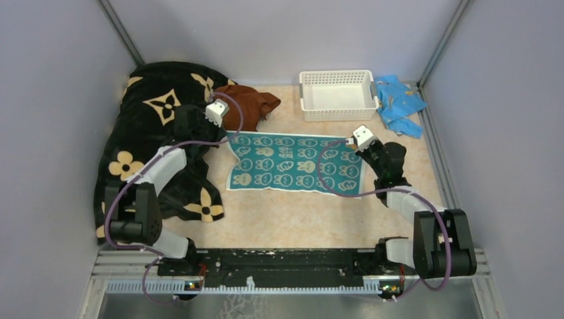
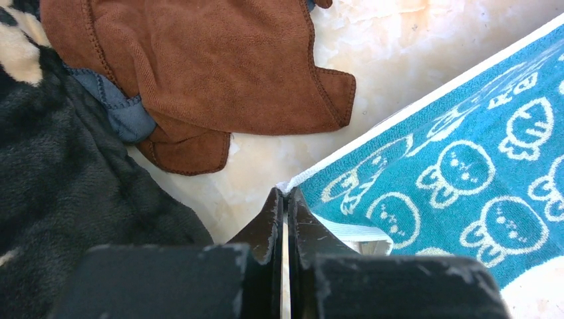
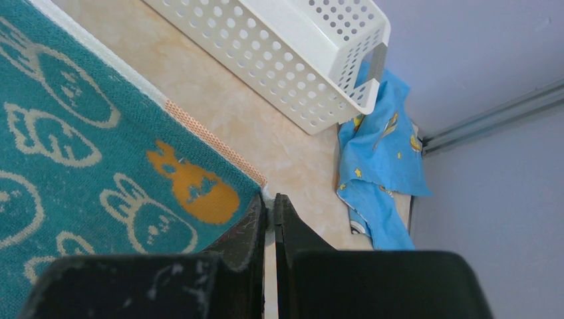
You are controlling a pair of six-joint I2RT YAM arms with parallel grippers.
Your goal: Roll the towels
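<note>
A teal towel [image 1: 286,173] with white rabbit faces and an orange one lies spread on the table, its left edge creased. My left gripper [image 1: 219,136] is at its upper-left corner; in the left wrist view the fingertips [image 2: 274,199] are shut on that corner, which is drawn up into a fold. My right gripper [image 1: 356,149] is at the upper-right corner; in the right wrist view its fingertips [image 3: 282,209] are shut on the towel's corner.
A white basket [image 1: 338,96] stands at the back, with blue cloths [image 1: 399,106] right of it. A brown cloth [image 1: 246,103] and a black flowered blanket [image 1: 126,159] fill the left. Bare table [image 1: 286,219] is in front of the towel.
</note>
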